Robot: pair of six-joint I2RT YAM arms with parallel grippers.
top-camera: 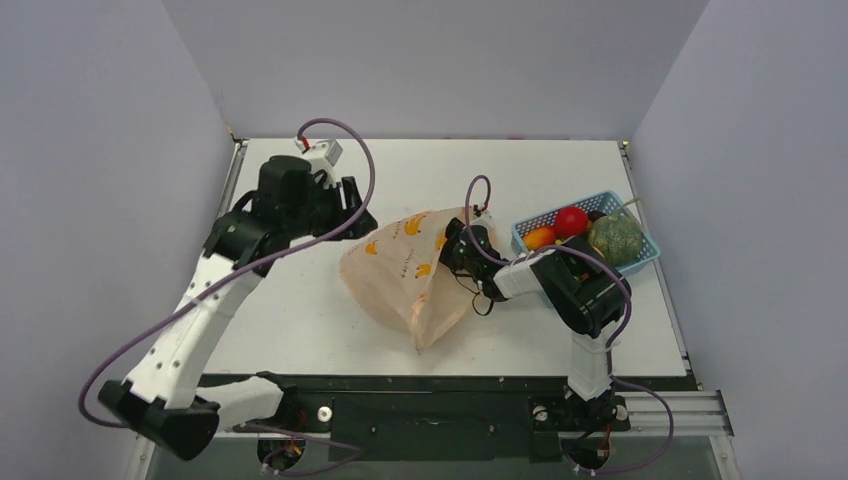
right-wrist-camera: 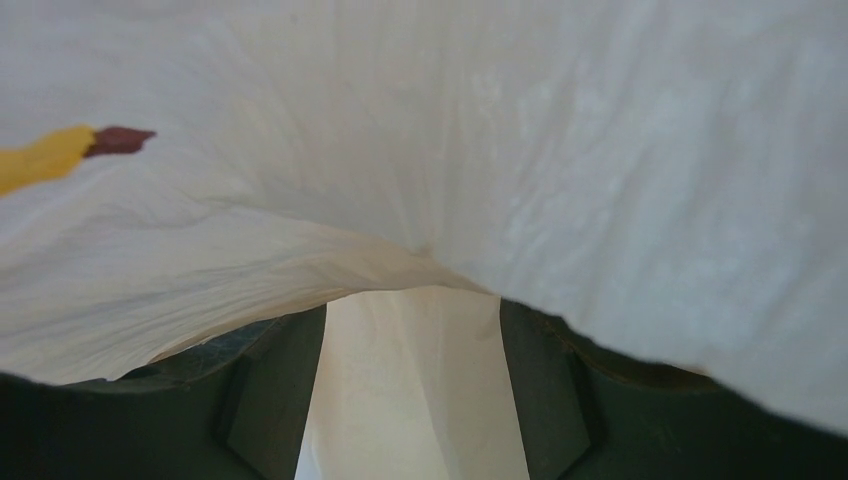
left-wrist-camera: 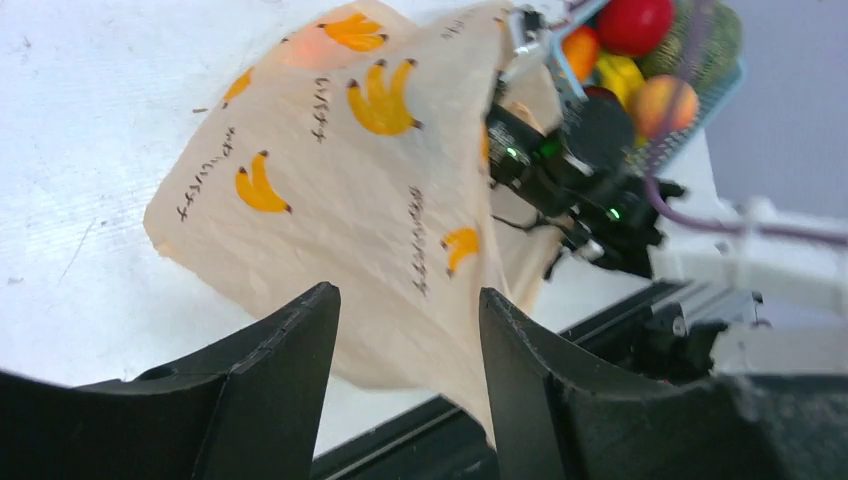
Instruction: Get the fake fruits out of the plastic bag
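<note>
A thin peach plastic bag (top-camera: 400,275) printed with bananas lies on the white table, its mouth toward the right. My right gripper reaches into that mouth with its fingers open; only pale bag film shows between its fingers, and the top view hides its tips. To the bag's upper left hangs my left gripper (top-camera: 358,210), raised above the table. In the left wrist view its fingers (left-wrist-camera: 290,360) stand apart with nothing held, the bag (left-wrist-camera: 340,220) lying beyond them. An orange tint (left-wrist-camera: 318,48) shows faintly through the bag's far corner.
At the right, a blue basket (top-camera: 518,238) holds several fruits, among them a red one (top-camera: 571,221), an orange one (top-camera: 540,238) and a green pumpkin-like one (top-camera: 615,240). The table's back and left parts are clear. Grey walls stand around.
</note>
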